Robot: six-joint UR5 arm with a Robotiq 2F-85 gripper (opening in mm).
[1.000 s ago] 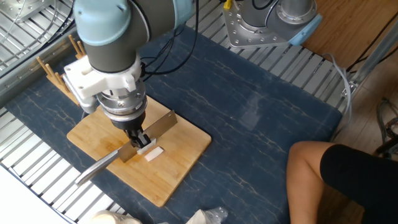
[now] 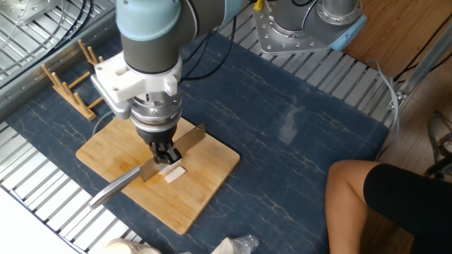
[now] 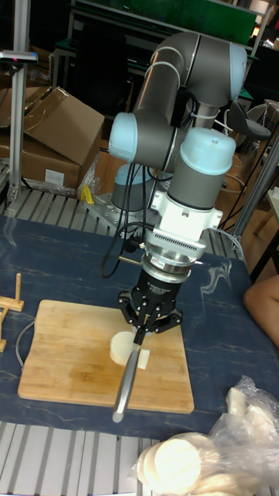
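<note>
My gripper [image 2: 167,156] is over the cutting board, shut on a large knife. In exterior view 2 the knife's blade [image 2: 191,140] runs to the upper right past the fingers, and its metal handle [image 2: 114,187] sticks out toward the lower left, beyond the board's edge. In exterior view 3 the handle [image 3: 125,387] points toward the camera and the gripper [image 3: 142,327] hides most of the blade. A pale round piece [image 3: 122,347] is on the wooden board [image 3: 66,363] beside the knife. A thin pale slice [image 2: 175,174] lies flat close by. Whether the blade touches the food, I cannot tell.
A wooden peg rack [image 2: 74,99] stands behind the board. Near the table's front edge sits a plastic bag [image 3: 248,421] with pale round pieces [image 3: 173,464]. A person's knee [image 2: 349,187] is at the right edge. The dark mat [image 2: 282,155] between is clear.
The knife is a little right of where it was. The arm above it swung right. The loose slice stayed put.
</note>
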